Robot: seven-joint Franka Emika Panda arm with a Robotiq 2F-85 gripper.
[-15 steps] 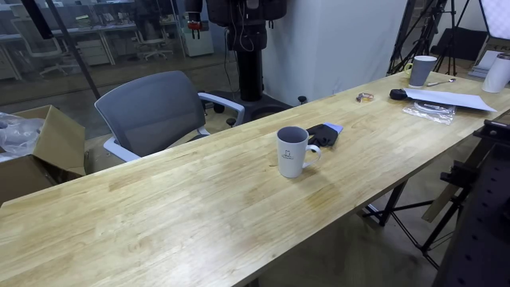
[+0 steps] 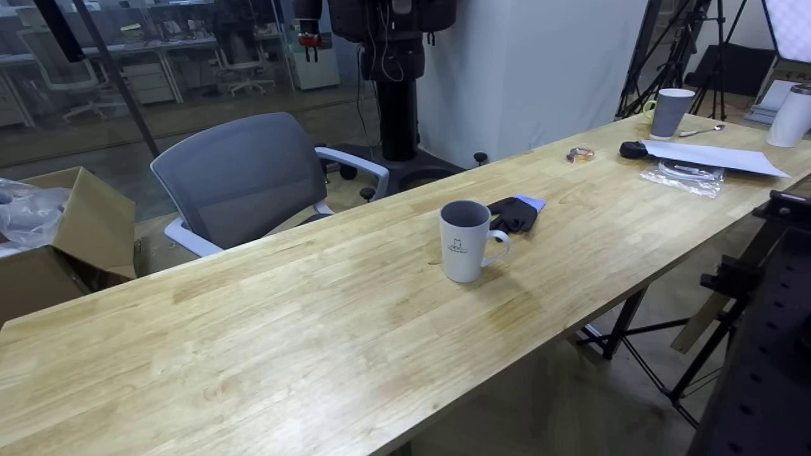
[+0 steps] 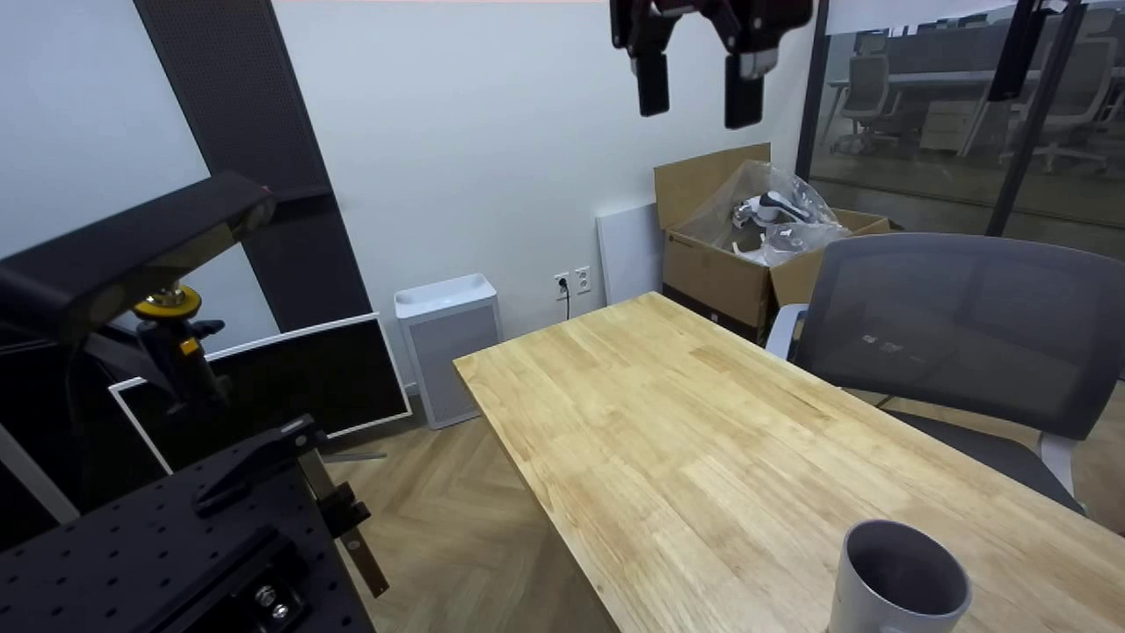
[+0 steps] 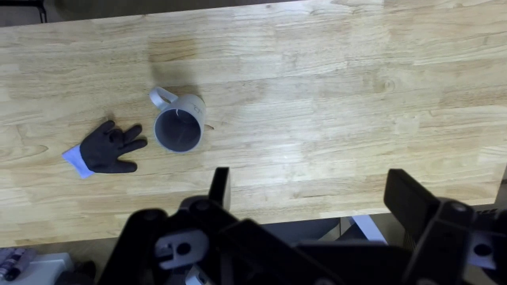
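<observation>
A white mug (image 2: 460,244) with a grey inside and a small drawing stands upright on the wooden table. Close behind it lies a black glove (image 2: 516,215) with a lilac cuff. From above, in the wrist view, the mug (image 4: 178,126) has its handle toward the upper left, and the glove (image 4: 105,151) lies flat to its left, apart from it. My gripper is open and empty, its fingers wide apart. High over the table, exterior view 2 shows the gripper (image 3: 698,90) well above the mug (image 3: 899,582), which is partly cut off by the frame's bottom edge.
The far table end holds a grey cup (image 2: 670,114), a spoon (image 2: 701,130), a white bottle (image 2: 791,116), paper (image 2: 711,156) and a plastic bag (image 2: 684,178). An office chair (image 2: 247,178) stands along one side. Bare tabletop (image 4: 332,118) stretches right of the mug in the wrist view.
</observation>
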